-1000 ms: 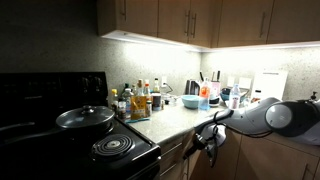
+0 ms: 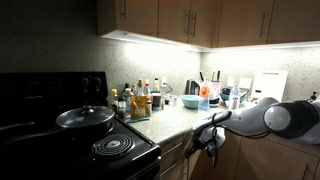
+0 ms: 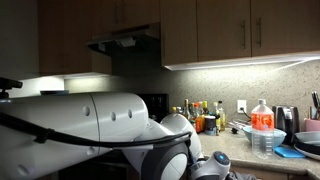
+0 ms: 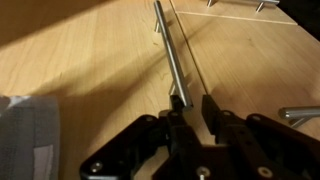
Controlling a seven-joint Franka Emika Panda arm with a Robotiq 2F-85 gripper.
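A slim metal bar handle (image 4: 172, 50) runs along a wooden cabinet front (image 4: 110, 80) in the wrist view. My gripper is at the lower end of this handle, its black fingers (image 4: 211, 112) part open with a visible gap. The handle's end lies close by the left fingertip; whether it sits between the fingers or just beside them I cannot tell. In exterior view 1 the arm (image 2: 245, 118) reaches low across the cabinet fronts below the counter, and the gripper is small and dark there.
Grey cloth (image 4: 30, 140) hangs at the wrist view's left; another handle (image 4: 298, 113) is at its right. Above, the counter (image 2: 165, 124) carries several bottles and a clear bottle (image 3: 262, 130) near its edge. A lidded pan (image 2: 85, 117) rests on the stove (image 2: 60, 145).
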